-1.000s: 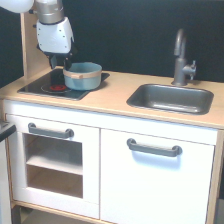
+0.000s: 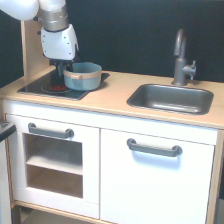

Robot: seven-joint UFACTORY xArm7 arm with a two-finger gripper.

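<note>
A blue-grey pot (image 2: 84, 79) stands upright on the black stove top at the left of the counter, its rim showing a light brown inside edge. My gripper (image 2: 64, 69) has come down from above at the pot's left side. Its dark fingers are at the left rim, too small to tell whether they touch it or how far they are apart.
The stove top (image 2: 45, 87) with a red-marked burner lies under and left of the pot. A sink (image 2: 172, 98) with a grey faucet (image 2: 180, 60) is at the right. Between them the wooden counter (image 2: 118, 87) is clear. Below are a cupboard with a window and a white door.
My gripper has moved a little to the right and down, closer to the pot's left rim. The pot has not visibly moved.
</note>
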